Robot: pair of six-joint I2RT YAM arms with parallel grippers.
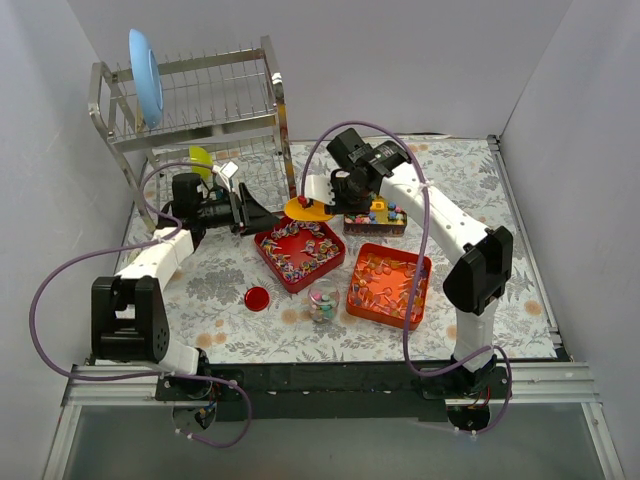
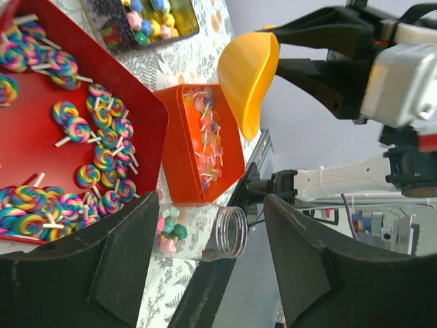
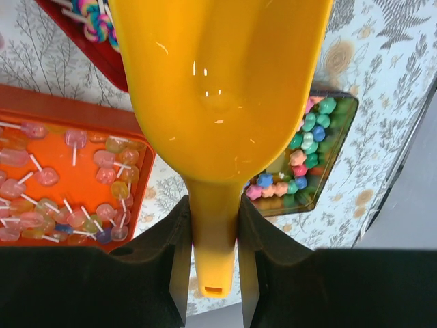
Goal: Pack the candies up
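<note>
My right gripper is shut on the handle of a yellow scoop (image 3: 218, 96), held above the gap between the red box of swirl lollipops (image 1: 300, 280) and the box of small candies (image 3: 328, 164). My left gripper stands at the upper left of the red box, its fingers apart with nothing held between them. The orange box of translucent lollipops is at the front right. A clear jar (image 1: 323, 300) with a few candies stands between the boxes, and a red lid (image 1: 256, 298) lies left of it.
A metal dish rack (image 1: 190, 125) with a blue plate (image 1: 146, 80) fills the back left. The table's right side is otherwise clear patterned surface.
</note>
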